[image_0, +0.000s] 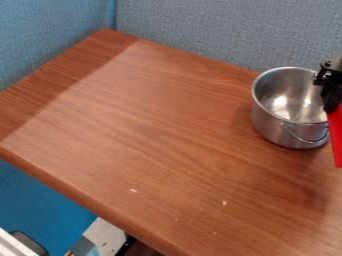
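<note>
A steel pot (278, 105) with a wire handle stands at the right side of the wooden table. My gripper (329, 78) is at the right edge of the view, over the pot's right rim, mostly out of frame. A red object (335, 135) hangs below it along the edge; whether the fingers are shut on it cannot be told.
The table's middle and left are clear apart from small pale specks. Blue-grey padded walls (201, 30) stand behind and to the left. Blue floor and some equipment show beyond the table's lower left edge.
</note>
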